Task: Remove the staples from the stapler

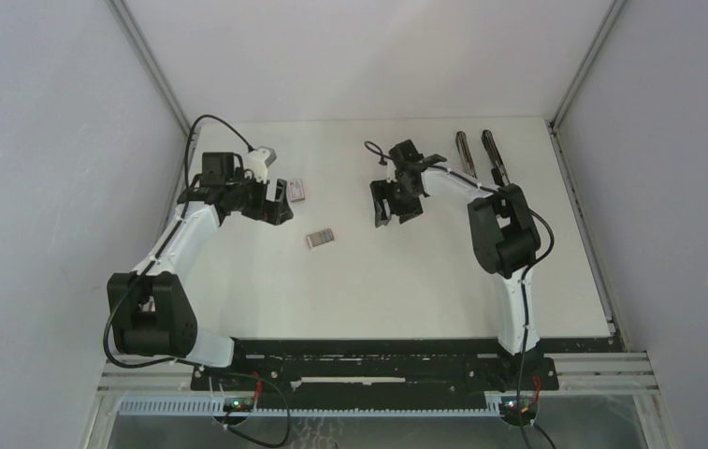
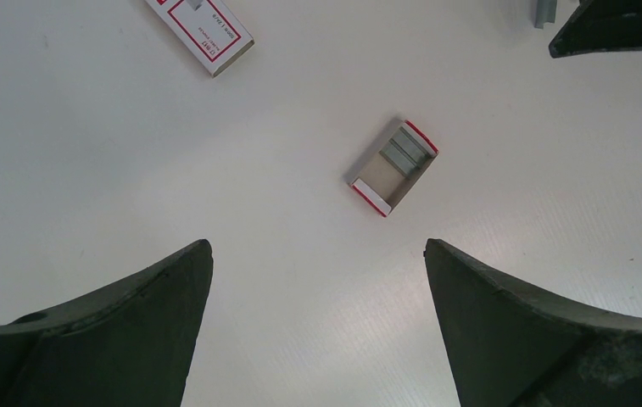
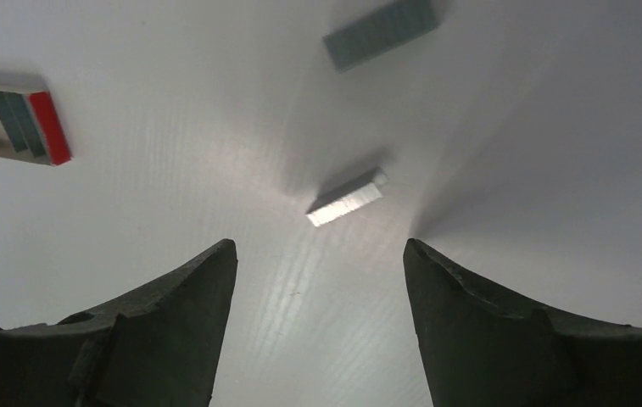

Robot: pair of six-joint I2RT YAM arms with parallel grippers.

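Two long dark objects that look like staplers, one [image 1: 465,152] beside the other [image 1: 492,150], lie at the table's back right. My right gripper is open over the table's middle. Beyond its fingertips, a short shiny staple strip [image 3: 347,204] rests on the surface; nothing is clamped. Farther up in my right wrist view lies a longer grey staple strip [image 3: 382,34]. An open little tray [image 2: 393,168] with red-edged ends holds grey staple strips on one side. My left gripper stands open and empty, to the left of this tray.
A white box with red lines [image 2: 209,32] lies near the left gripper, at the back left. The front of the table [image 1: 359,299] is clear. My right arm [image 1: 504,234] crosses the right side in front of the dark objects.
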